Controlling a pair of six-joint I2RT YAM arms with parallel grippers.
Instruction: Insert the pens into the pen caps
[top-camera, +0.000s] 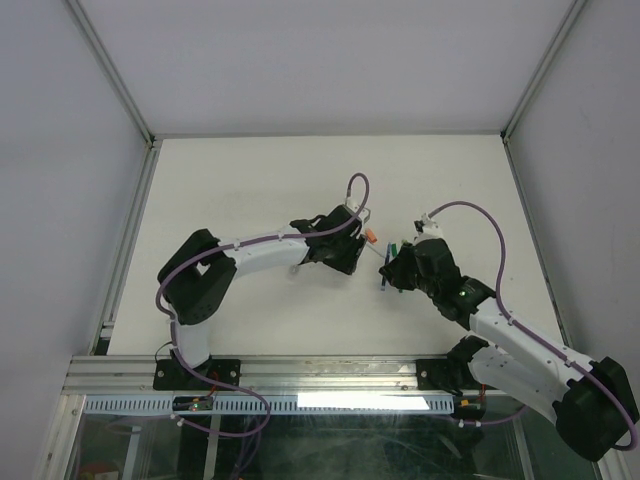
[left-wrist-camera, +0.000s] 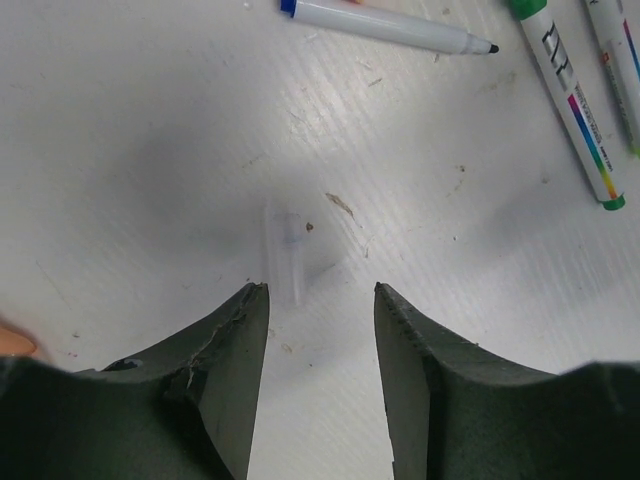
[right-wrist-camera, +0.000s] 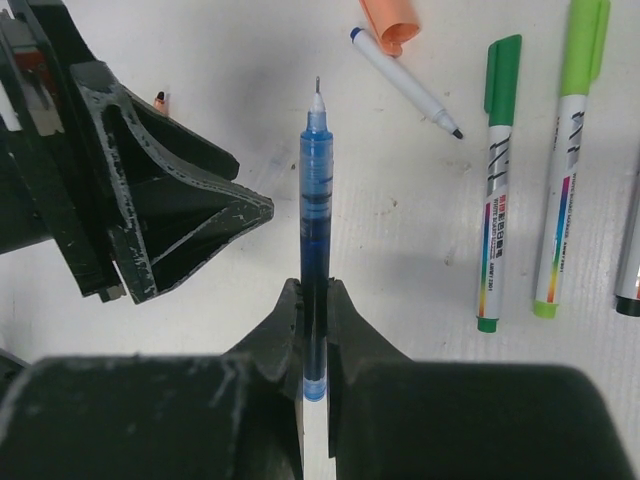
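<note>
My left gripper is open above a translucent cap lying on the table, with nothing between its fingers. My right gripper is shut on a blue pen, held upright in the right wrist view, bare tip at the top. My left gripper stands close to its left. A white pen with dark blue end, a green-capped pen, a light-green-capped pen and a black-ended pen lie on the table. An orange cap is behind them.
The white table is clear around the arms, mostly at the back and front. An orange object is partly visible at the left edge of the left wrist view.
</note>
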